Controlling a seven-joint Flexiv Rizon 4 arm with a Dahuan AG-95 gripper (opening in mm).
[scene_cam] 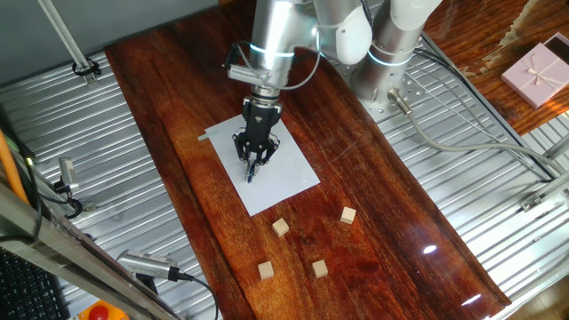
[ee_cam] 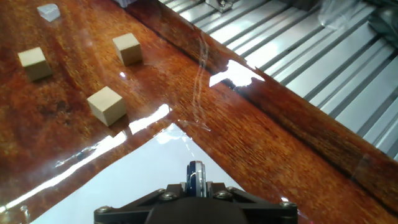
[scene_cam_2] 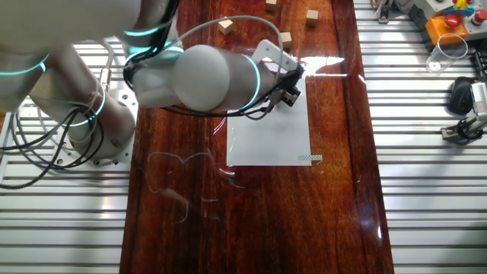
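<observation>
A white sheet of paper (scene_cam: pixel 276 182) lies flat on the brown wooden table, held by a strip of tape (scene_cam_2: pixel 310 157) at one corner. Over the sheet, my gripper (scene_cam: pixel 253 160) points down, its fingers closed around a slim dark-blue and silver pen-like object (ee_cam: pixel 196 178). That object's lower end reaches down close to the paper; whether it touches cannot be made out. No clear marks show on the visible paper. In exterior view 2 the arm covers part of the sheet, and the gripper (scene_cam_2: pixel 291 95) is only partly seen.
Several small wooden cubes (scene_cam: pixel 281 228) stand apart on the table beyond one end of the paper. A clear cup (scene_cam_2: pixel 447 55) and a black mouse (scene_cam_2: pixel 461 96) are off the table on the slatted metal surface. Bare wood (scene_cam_2: pixel 259 221) lies beyond the taped end.
</observation>
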